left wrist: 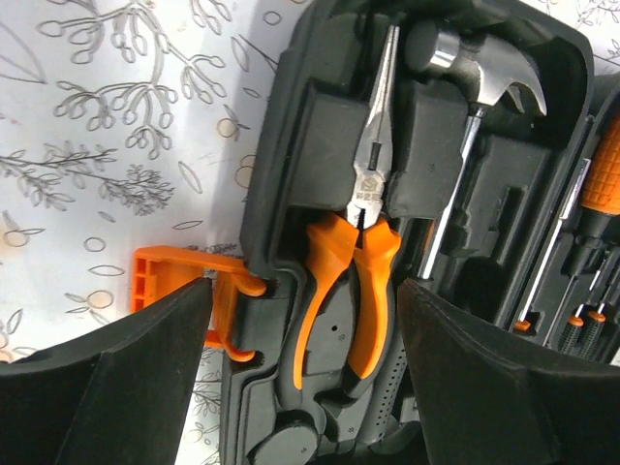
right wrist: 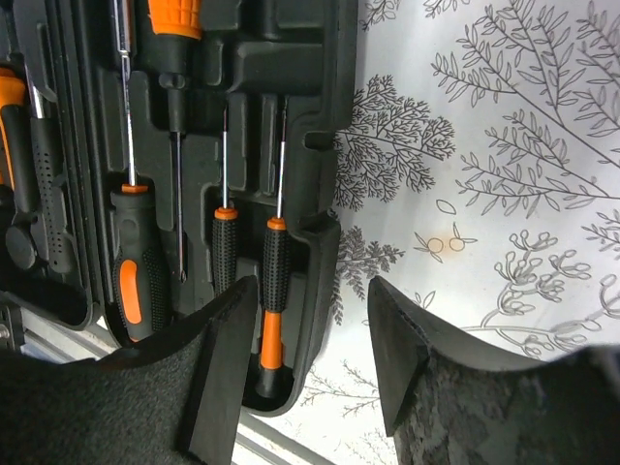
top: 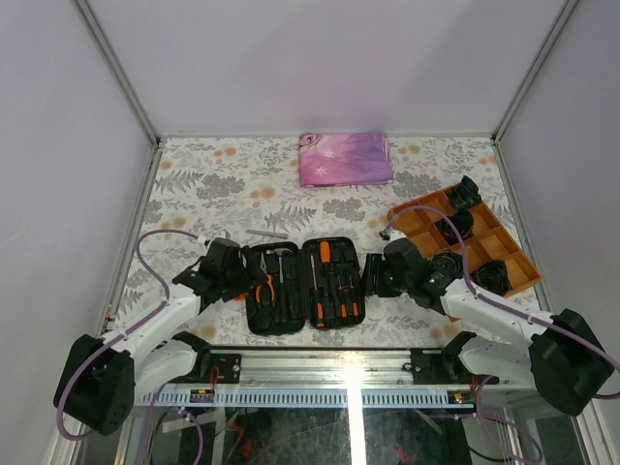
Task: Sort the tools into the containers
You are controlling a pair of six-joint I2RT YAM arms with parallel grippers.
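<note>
An opened black tool case lies flat in the middle of the table. Its left half holds pliers with orange handles and a claw hammer. Screwdrivers fill the right half, among them a thick one and a thin one with an orange end. Over the case's left edge, my left gripper is open, its fingers apart on either side of the pliers without touching them. My right gripper stands open past the case's right edge, with nothing held. An orange latch sticks out from the case's left side.
At the right is an orange-brown compartment tray with black cable bundles in it. A folded pink cloth lies at the back. Behind the case rests a grey rod. The table's back left is clear.
</note>
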